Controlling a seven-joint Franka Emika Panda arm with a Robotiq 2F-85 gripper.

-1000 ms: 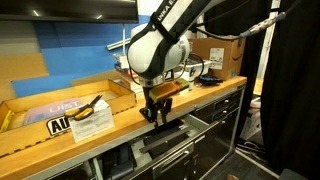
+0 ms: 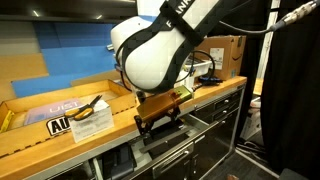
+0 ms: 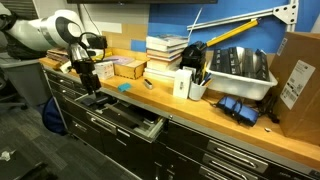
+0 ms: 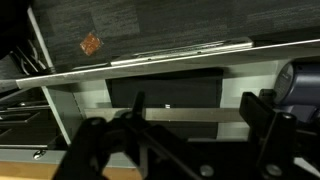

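My gripper stands open over a pulled-out drawer (image 4: pixel 232 88), with nothing visible between its fingers. Inside the drawer lies a flat black piece (image 4: pixel 165 92). At the right of the wrist view, a dark cylindrical object (image 4: pixel 300 82) is partly cut off by the frame edge. The drawer (image 3: pixel 150 128) sticks out from the cabinet below the counter in exterior view 2. From exterior view 1, the gripper (image 2: pixel 152 128) points downward near the counter's front edge, and the arm hides part of the scene behind it.
On the counter (image 2: pixel 30 142) are a wooden tray (image 2: pixel 30 103) and a white box (image 2: pixel 92 122) with scissors on top. Farther along stand stacked books (image 3: pixel 165 50), a white bin (image 3: pixel 240 82) and a cardboard box (image 3: pixel 300 90). Dark floor (image 4: pixel 190 22) lies beyond the drawer front.
The drawer looks unmoved.
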